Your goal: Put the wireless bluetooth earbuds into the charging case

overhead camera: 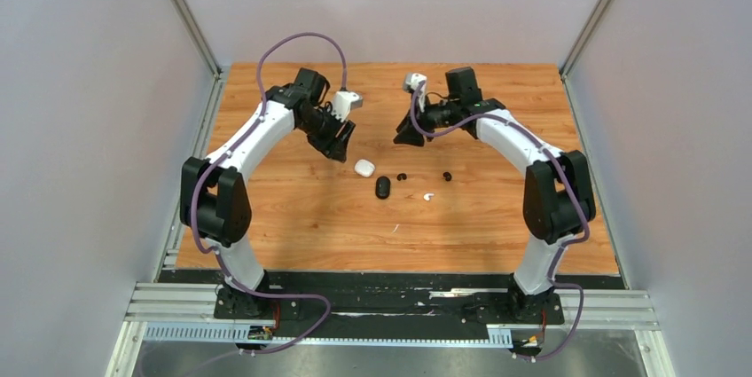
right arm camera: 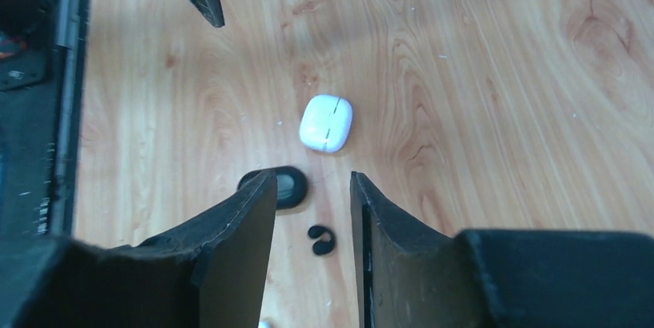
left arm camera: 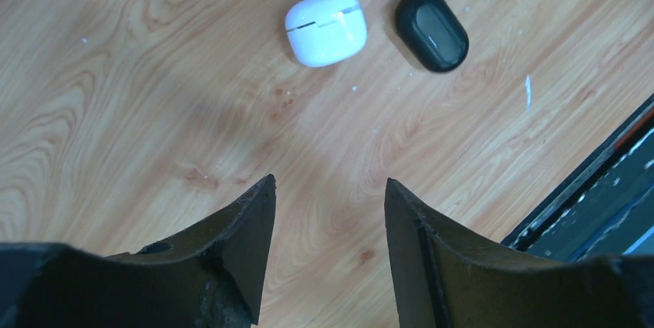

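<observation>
A white charging case [overhead camera: 364,168], its lid seam visible, rests closed on the wooden table near the middle. Beside it lies a black oblong case [overhead camera: 383,187], smooth and rounded in the left wrist view. Small black earbuds [overhead camera: 402,176] [overhead camera: 447,176] lie to the right, with a white earbud [overhead camera: 428,196] between and nearer the front. My left gripper is part open above the table, left of the white case in the top view, holding nothing. My right gripper is also part open and empty, hovering behind and right of the cases.
A thin white mark or scrap [overhead camera: 395,228] lies toward the front. Dark rails [overhead camera: 381,293] run along the table's front edge. Bare wood [overhead camera: 301,235] is free at front left, and the back of the table is clear between the arms.
</observation>
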